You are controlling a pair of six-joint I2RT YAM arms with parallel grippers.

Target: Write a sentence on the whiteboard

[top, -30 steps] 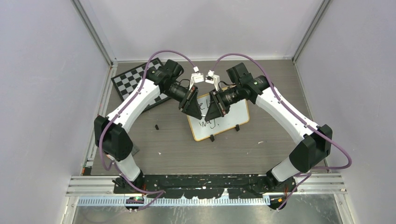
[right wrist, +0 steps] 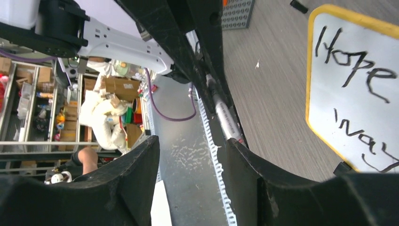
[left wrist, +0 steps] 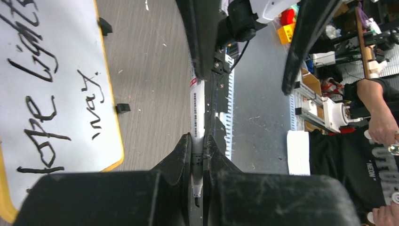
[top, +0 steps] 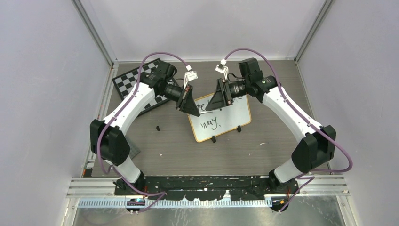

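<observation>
A white marker (left wrist: pixel 197 113) is pinched in my left gripper (top: pixel 197 114), which is shut on it; its dark tip shows below the fingers in the left wrist view. The marker's other end reaches up to one finger of my right gripper. In the right wrist view, the right gripper has its fingers spread, with the marker (right wrist: pixel 227 121) running to one finger rather than clasped between both. Below lies the whiteboard (top: pixel 230 120), yellow-edged, bearing black handwriting; "way." is readable, and the arms cover part of the upper writing in the top view.
A checkered board (top: pixel 126 84) lies at the back left. A small black object (top: pixel 158 128) sits on the table left of the whiteboard. Black clips (top: pixel 213 139) stand at the whiteboard's lower edge. The front right of the table is mostly clear.
The two grippers, earlier tip to tip, have drawn apart slightly: the left leftward, the right a little rightward and up. More of the marker and of "way." shows between and below them.
</observation>
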